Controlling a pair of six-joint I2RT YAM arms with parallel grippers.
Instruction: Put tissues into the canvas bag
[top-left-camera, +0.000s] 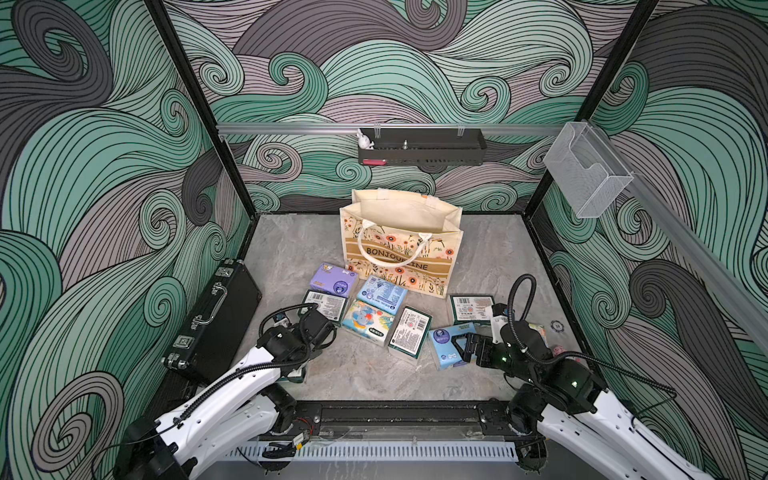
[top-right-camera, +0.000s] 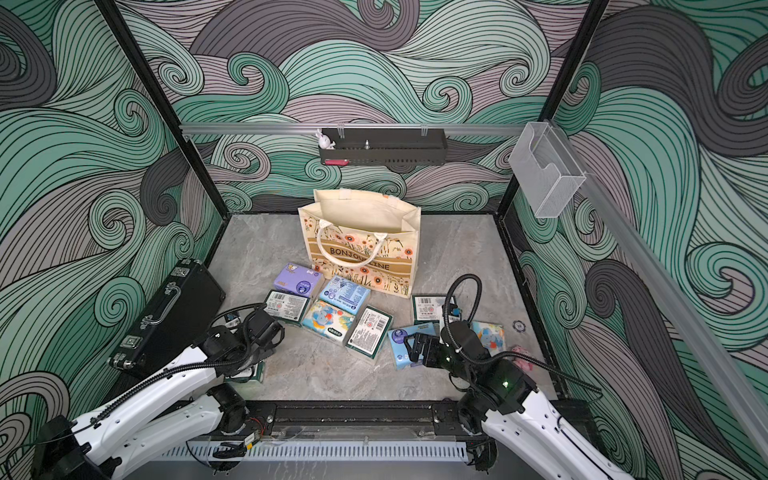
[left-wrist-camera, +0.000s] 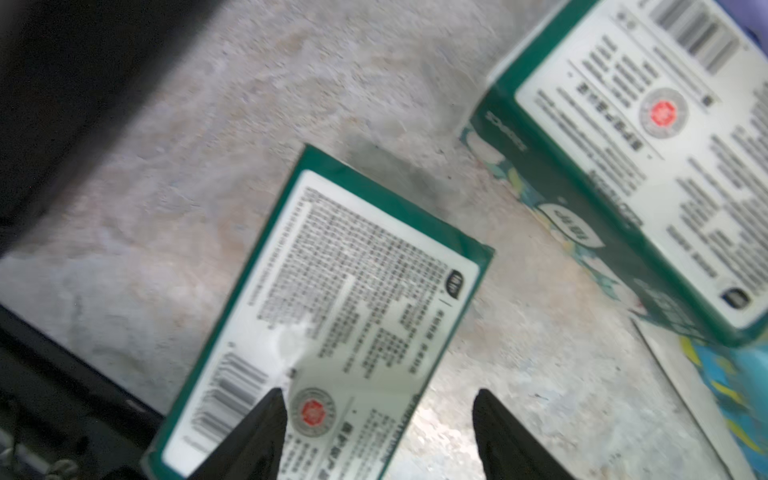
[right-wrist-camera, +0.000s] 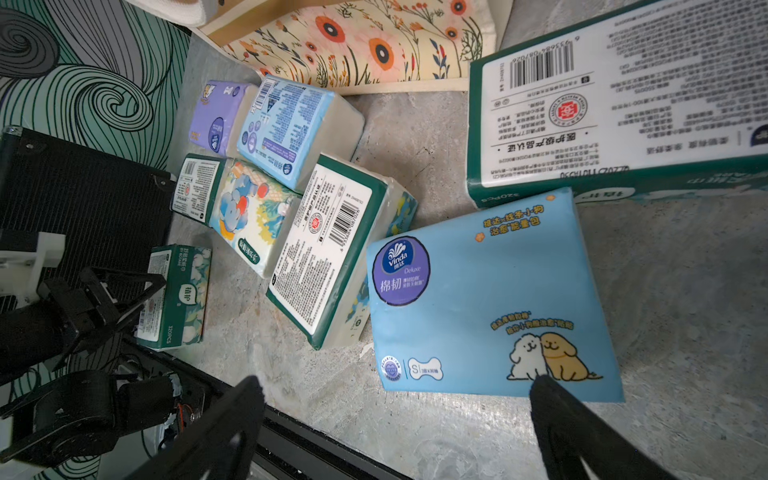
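Note:
The floral canvas bag (top-left-camera: 400, 256) stands open at the back centre. Several tissue packs lie before it: purple (top-left-camera: 334, 276), light blue (top-left-camera: 382, 293), colourful (top-left-camera: 368, 320), green-edged (top-left-camera: 409, 332). My left gripper is over a green-edged pack (left-wrist-camera: 336, 312) by the black case, its fingers apart with nothing held. My right gripper is open just above a blue Vinda pack (right-wrist-camera: 488, 296), with another green-edged pack (right-wrist-camera: 616, 96) beyond it.
A black case (top-left-camera: 212, 320) lines the left side. A black shelf (top-left-camera: 420, 148) and a clear holder (top-left-camera: 586, 168) hang on rails. Bare table (top-left-camera: 500, 248) shows either side of the bag.

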